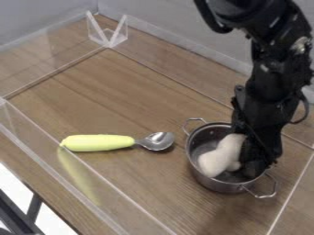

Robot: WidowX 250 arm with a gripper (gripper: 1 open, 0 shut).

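Note:
A steel pot [216,184] with two side handles stands on the wooden table at the right. Inside it is a white plush-like object [218,158], tilted toward the front left. My black gripper [243,147] reaches down into the pot from above and is shut on the white object at its upper right part. The fingertips are partly hidden by the object and the pot.
A spoon [157,141] with a pale yellow handle lies left of the pot. Clear panels edge the table [123,92] at left and back, with a small white bracket [106,37] at the back left. The middle of the table is clear.

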